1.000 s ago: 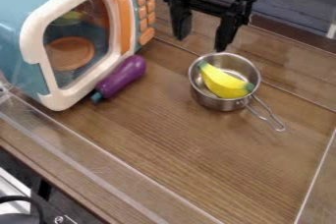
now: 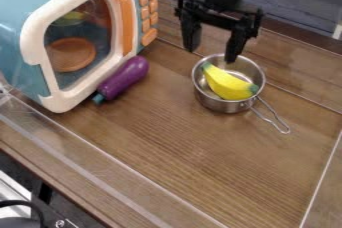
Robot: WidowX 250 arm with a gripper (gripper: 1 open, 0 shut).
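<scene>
A black gripper (image 2: 211, 42) hangs at the top centre, open, its two fingers spread wide above and behind a steel pot (image 2: 211, 100) with a long handle pointing to the lower right. A yellow banana (image 2: 230, 86) lies in the pot. To the left, a purple eggplant (image 2: 124, 77) lies on the wooden table beside a toy microwave.
The blue and white microwave (image 2: 56, 87) with an orange control panel fills the upper left. The wooden table (image 2: 187, 172) is clear across the front and right. A wall stands at the back, and a dark cable shows at the lower left.
The gripper has moved slightly down, towards the pot. The pot, banana, eggplant and microwave look unchanged.
</scene>
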